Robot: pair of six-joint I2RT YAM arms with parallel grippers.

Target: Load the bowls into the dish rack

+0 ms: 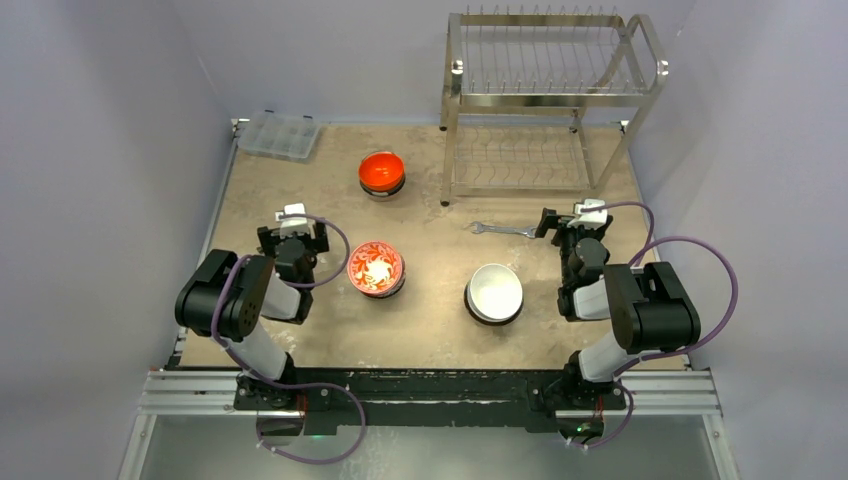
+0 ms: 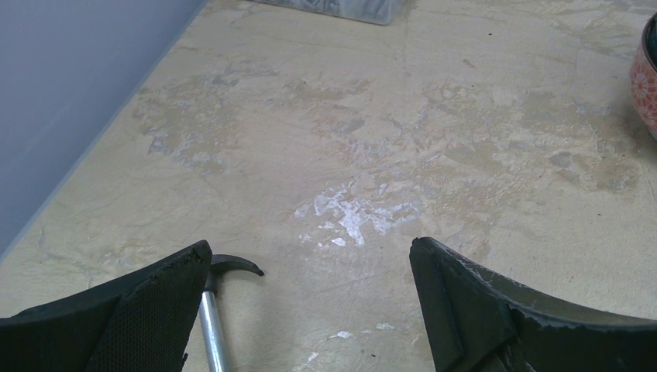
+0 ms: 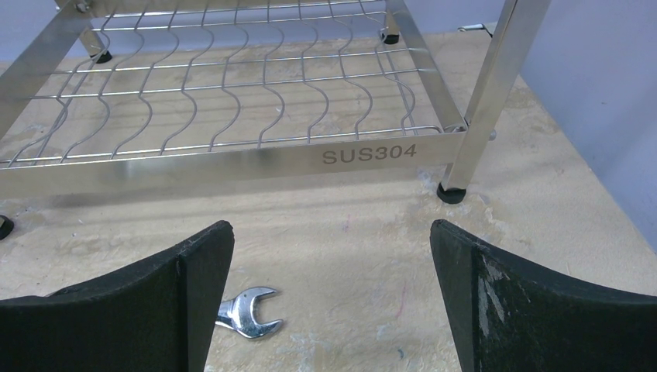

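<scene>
Three bowls or small stacks rest on the worktop: an orange bowl (image 1: 382, 170) on a dark base at the back, a red-and-white patterned bowl (image 1: 376, 267) near my left arm, and a white bowl (image 1: 494, 291) on a dark base at front right. A steel two-tier dish rack (image 1: 550, 100) stands empty at back right. My left gripper is open over bare worktop, a patterned bowl (image 2: 644, 85) at its view's right edge. My right gripper is open, facing the rack's lower tier (image 3: 232, 164), nothing between its fingers.
A wrench (image 3: 244, 314) lies before the rack, by my right gripper. A hammer (image 2: 213, 325) lies beside my left gripper. A clear compartment box (image 1: 280, 135) sits at back left. Walls border the sides and back; the middle worktop (image 1: 430, 240) is mostly clear.
</scene>
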